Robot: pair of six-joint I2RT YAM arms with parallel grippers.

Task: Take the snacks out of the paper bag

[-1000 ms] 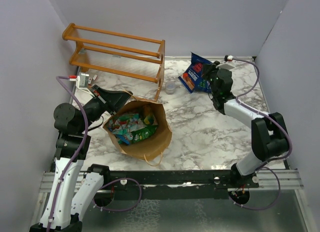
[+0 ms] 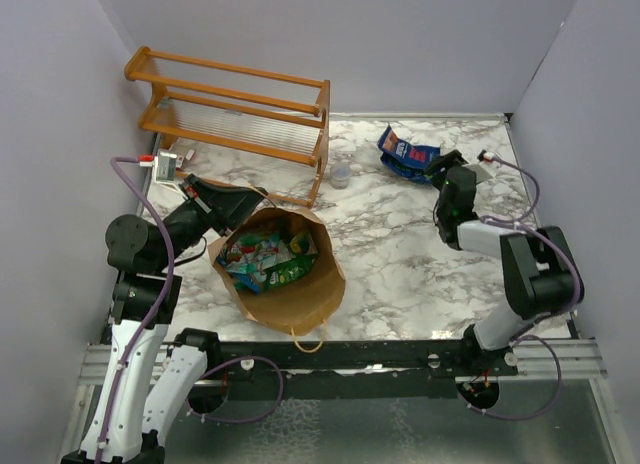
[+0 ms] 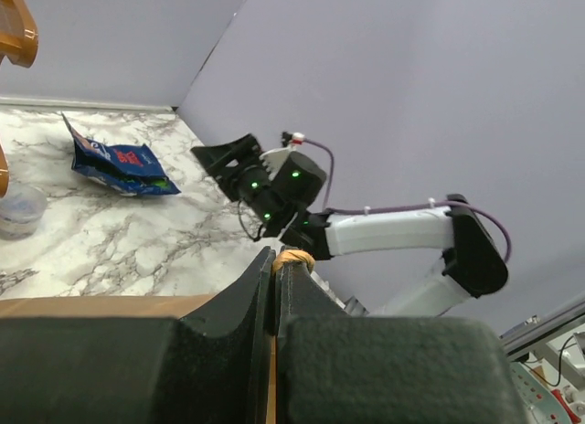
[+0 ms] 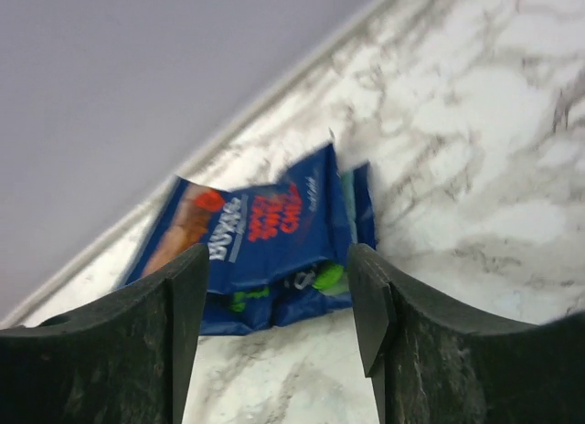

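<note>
The brown paper bag (image 2: 310,294) lies open at centre-left, several green and blue snack packs (image 2: 280,264) inside. My left gripper (image 2: 240,209) is shut over its rim, the bag's twisted handle (image 3: 297,257) at its fingertips. A dark blue snack bag (image 2: 405,156) lies flattened at the back right of the table. My right gripper (image 2: 436,167) is just beside it, open; in the right wrist view the blue bag (image 4: 265,241) sits beyond the fingers, with nothing between them.
A wooden rack (image 2: 230,124) stands at the back left, a small clear cup (image 2: 340,175) beside it. The marble table (image 2: 410,274) is clear at the centre and front right.
The blue snack bag, raised earlier, now lies flatter. My right gripper has drawn off it to the right. The left arm is nearly unchanged.
</note>
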